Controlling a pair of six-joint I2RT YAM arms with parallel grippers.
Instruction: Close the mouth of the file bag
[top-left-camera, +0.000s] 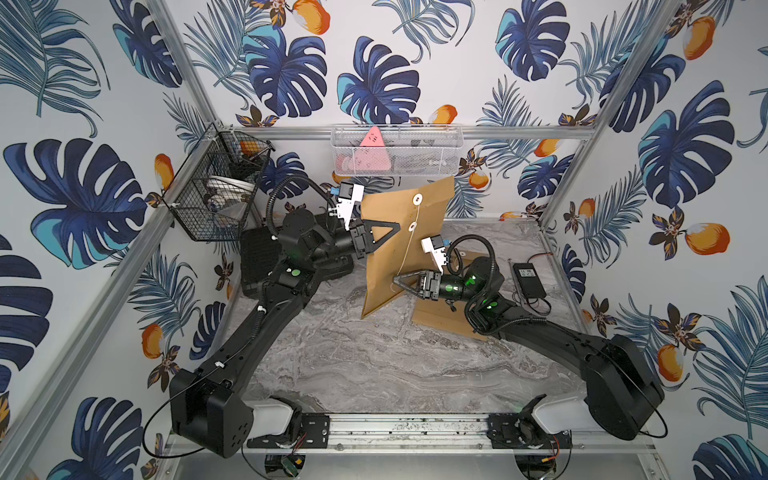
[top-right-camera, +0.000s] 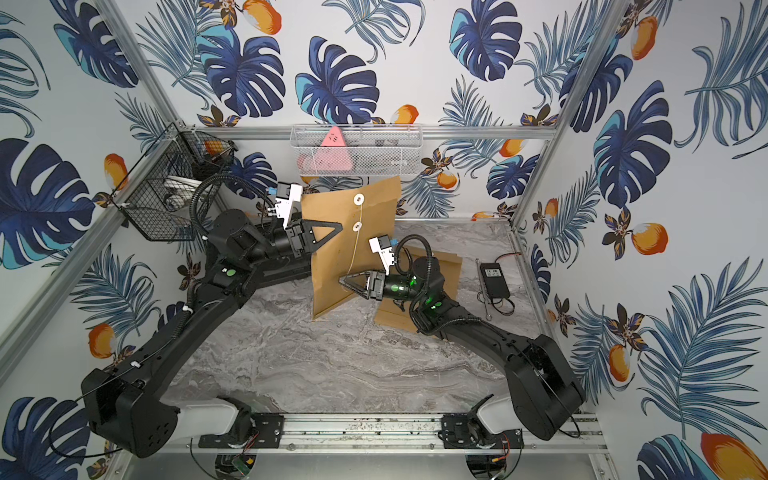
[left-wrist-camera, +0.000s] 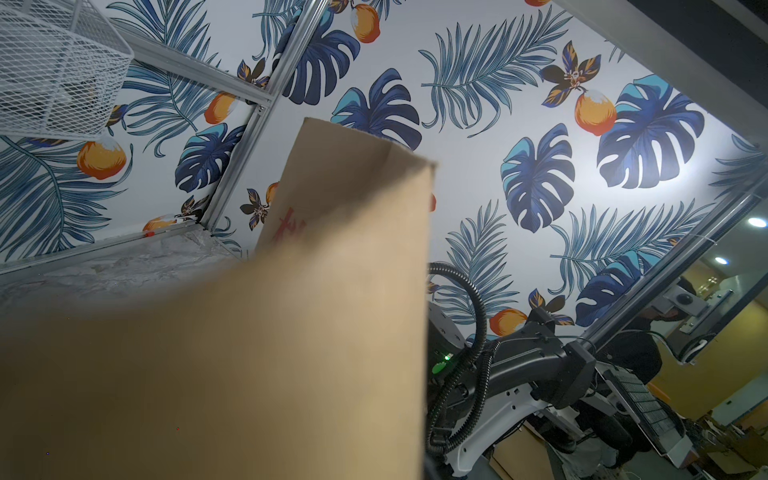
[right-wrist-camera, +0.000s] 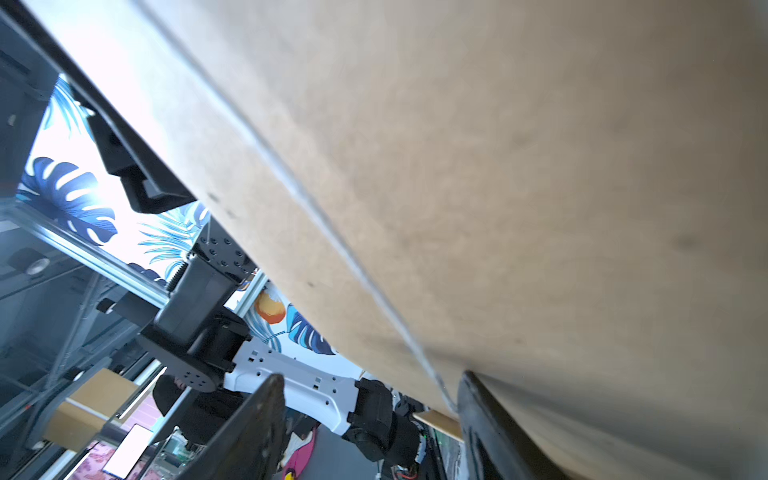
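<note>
A brown kraft file bag (top-left-camera: 424, 212) is held upright above the table, with two white buttons and a string (top-right-camera: 352, 256) hanging from them. My left gripper (top-left-camera: 384, 232) is shut on the bag's left part, high up; its wrist view is filled at the lower left by blurred paper. My right gripper (top-left-camera: 404, 280) is lower, at the string near the bag's face, fingers open. In the right wrist view the string (right-wrist-camera: 344, 248) runs down beside one fingertip.
More brown bags (top-left-camera: 448, 320) lie on the table at the right, near a black device (top-left-camera: 528, 280). A black case (top-left-camera: 260, 256) is at the back left; wire baskets hang behind. The front of the table is clear.
</note>
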